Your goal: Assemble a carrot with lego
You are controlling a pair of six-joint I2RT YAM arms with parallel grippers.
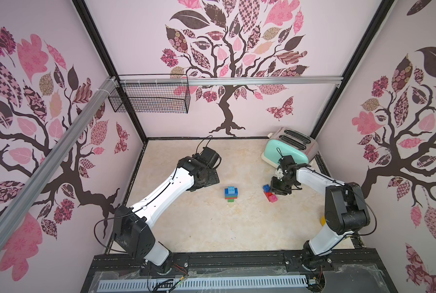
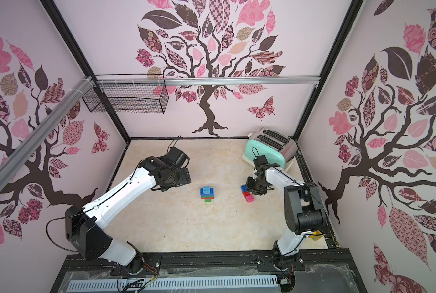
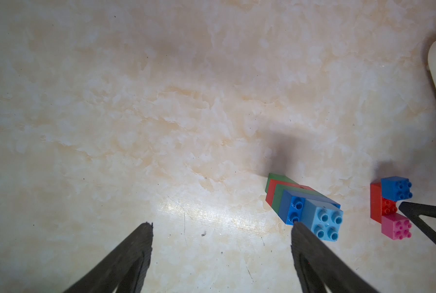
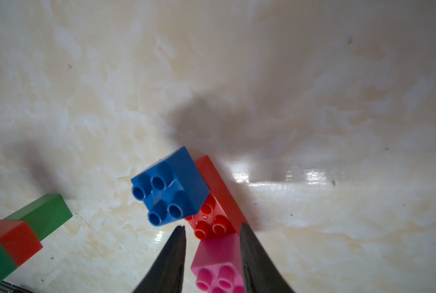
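Observation:
A stacked column of green, red, blue and light-blue bricks (image 3: 310,210) stands mid-table, its light-blue block on top. To its right lies a low red brick (image 4: 213,214) carrying a blue brick (image 4: 174,188) on one end and a pink brick (image 4: 223,263) on the other. My right gripper is at this small assembly, its fingers closed on the pink brick. Left of the column, above bare table, my left gripper hangs with fingers partly apart and nothing between.
A mint-green toaster (image 1: 286,150) stands at the back right, behind the right arm. Something yellow (image 1: 322,220) shows partly behind the right arm's base. The table's left and front parts are bare. A wire basket (image 1: 154,97) hangs high at the back left.

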